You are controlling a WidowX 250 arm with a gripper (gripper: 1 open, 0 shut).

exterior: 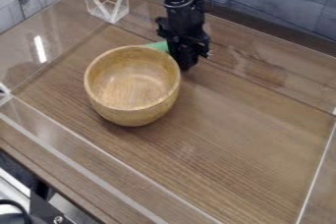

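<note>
The black robot gripper [184, 49] reaches down from the top centre, its fingertips low just behind the right rim of a wooden bowl [132, 105]. A green object [156, 46] lies at the gripper, behind the bowl and partly hidden by the gripper and rim. Whether the fingers are open or closed on it is hard to see. The bowl is upright and looks empty.
A clear V-shaped plastic item [112, 7] stands at the upper left, and a similar piece is at the left edge. The wooden table [250, 140] is clear to the right and in front.
</note>
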